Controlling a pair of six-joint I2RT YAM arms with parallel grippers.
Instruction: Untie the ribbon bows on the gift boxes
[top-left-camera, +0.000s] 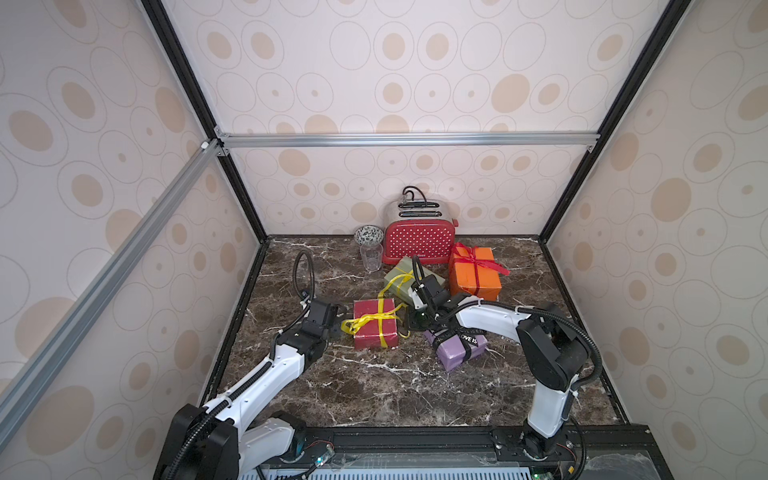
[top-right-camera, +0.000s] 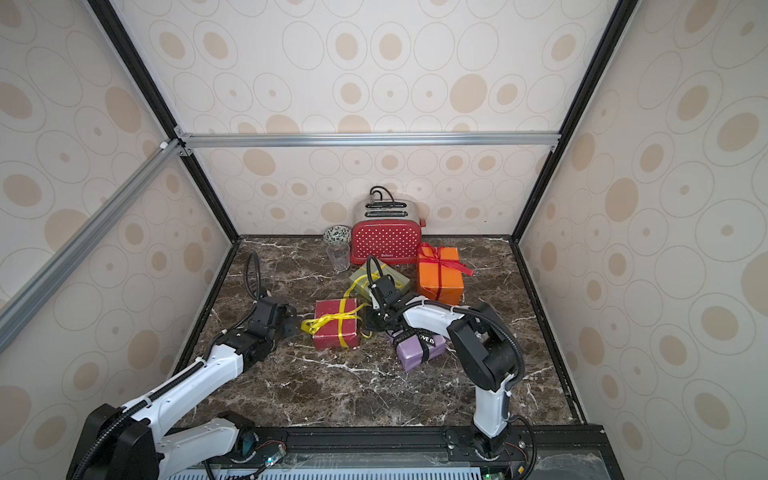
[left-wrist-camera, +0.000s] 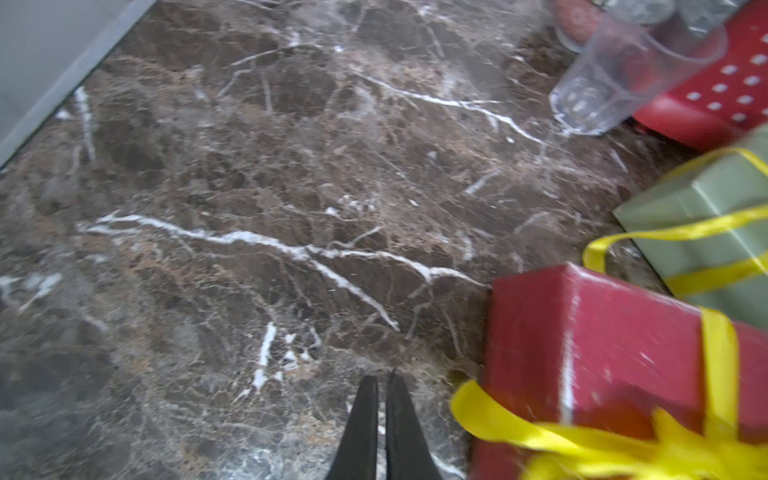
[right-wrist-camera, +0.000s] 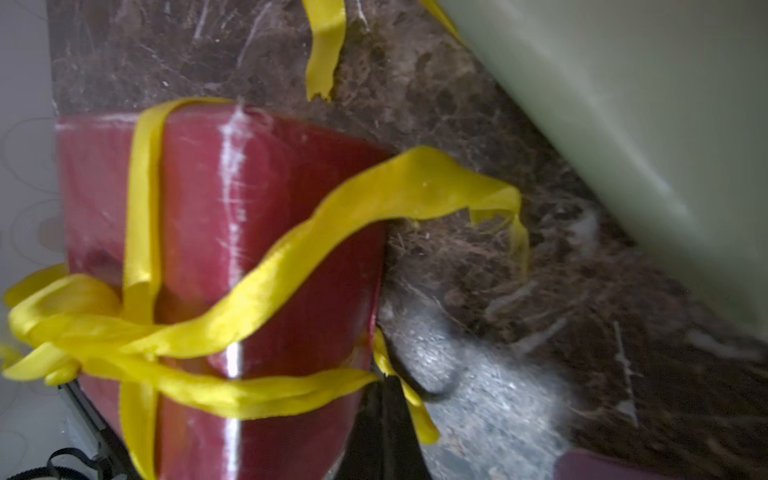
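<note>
A red box (top-left-camera: 368, 336) with a yellow bow (top-right-camera: 320, 325) lies mid-table; in the right wrist view its long ribbon tails (right-wrist-camera: 296, 248) spread across it. My left gripper is shut beside its left side, nothing visible between the fingers. My right gripper is shut at the box's right edge, a ribbon tail reaching its fingertips; whether that is pinched is unclear. Behind lies a green box (left-wrist-camera: 688, 208) with yellow ribbon, right an orange box (top-left-camera: 472, 276) with red bow, and front right a purple box (top-right-camera: 412, 356) with black ribbon.
A red dotted toaster (top-left-camera: 420, 240) and a clear cup (left-wrist-camera: 608, 88) stand at the back. The table (left-wrist-camera: 280, 184) is open at the left and along the front. Walls enclose the back and sides.
</note>
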